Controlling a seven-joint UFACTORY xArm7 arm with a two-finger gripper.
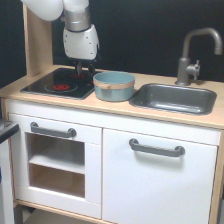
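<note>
The white robot arm's gripper (79, 67) hangs at the top left, low over the black stove top (55, 86) with its red burner rings, just left of a blue-grey pot (115, 90). Its dark fingers are small against the dark background, so whether they are open or shut is unclear. The pot sits on the wooden counter between the stove and the sink.
The steel sink (170, 99) with a tap (188, 65) fills the right of the counter (215, 115). Below are white cabinets (165, 180) with grey handles and an open shelf at the left. A grey object stands at the lower left edge.
</note>
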